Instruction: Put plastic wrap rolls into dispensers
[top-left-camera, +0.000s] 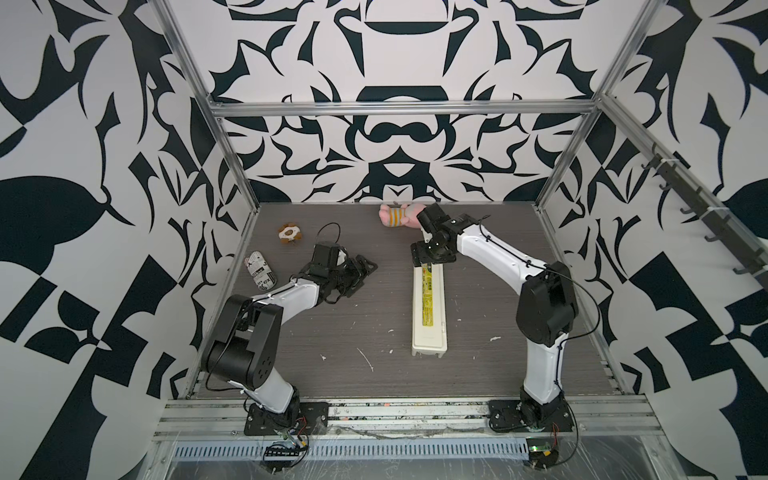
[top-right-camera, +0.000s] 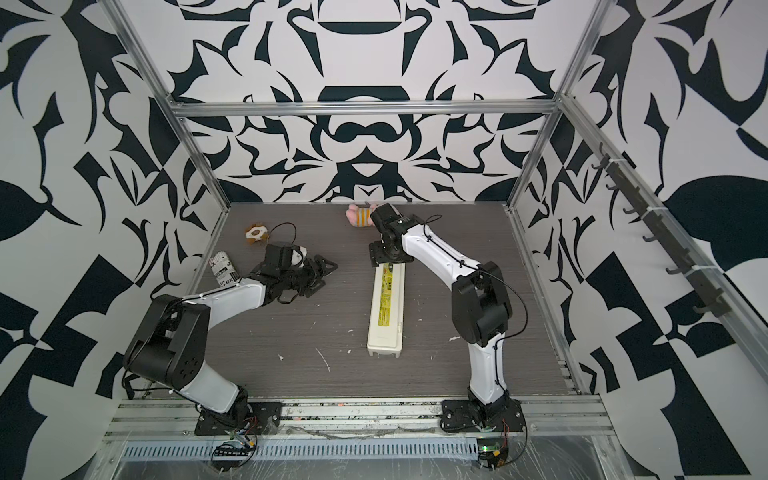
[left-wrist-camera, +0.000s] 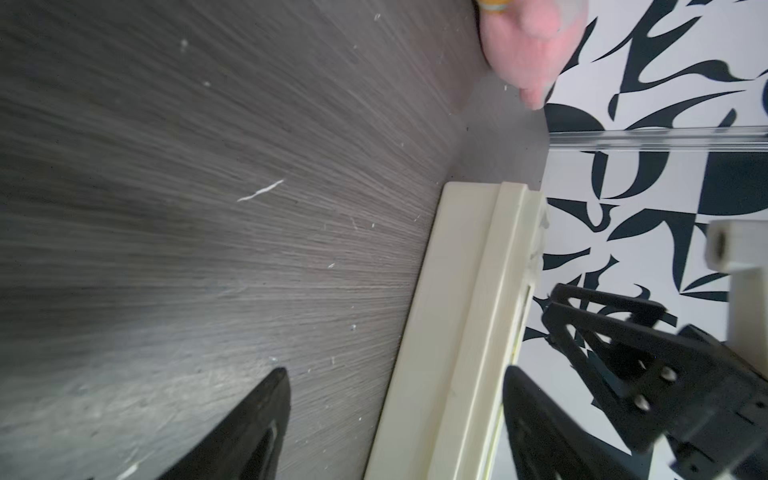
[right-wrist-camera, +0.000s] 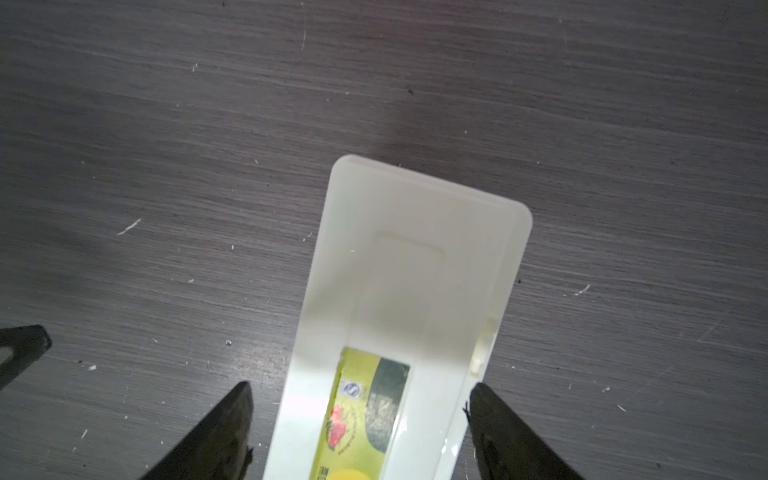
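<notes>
A long cream plastic wrap dispenser (top-left-camera: 429, 336) with a yellow label (top-right-camera: 385, 296) lies lengthwise on the table, its top facing up. My right gripper (top-left-camera: 425, 254) is open above the far end of it; in the right wrist view the dispenser's end (right-wrist-camera: 416, 208) sits between and beyond the fingertips. My left gripper (top-left-camera: 360, 272) is open to the left of the dispenser, apart from it, with nothing between its fingers; the left wrist view shows the dispenser's side (left-wrist-camera: 448, 336). No loose roll is clearly visible.
A pink striped plush (top-left-camera: 397, 216) lies at the back edge, behind the right gripper. A small brown toy (top-left-camera: 289, 233) and a white patterned item (top-left-camera: 260, 269) lie on the left. The table front and right are mostly clear.
</notes>
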